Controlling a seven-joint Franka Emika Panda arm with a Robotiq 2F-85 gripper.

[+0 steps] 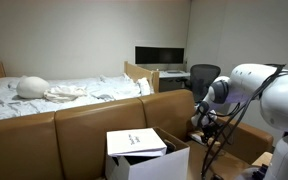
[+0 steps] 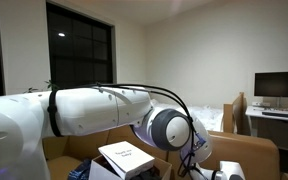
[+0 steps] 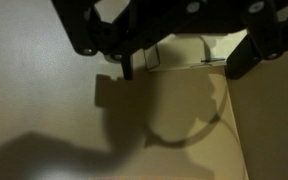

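Note:
In the wrist view my gripper stands open, its dark fingers set well apart. A pale, flat item with a dark-lined edge lies on the brown seat beyond the fingers. Whether the fingers touch it cannot be told. From the first exterior view, the gripper is low at the right end of the sofa, near that small pale item. In the second exterior view the arm largely hides the gripper.
An open white box with a white book across its top stands on the brown sofa. The sofa's back rises just behind my gripper. A bed and desk with a monitor are farther back.

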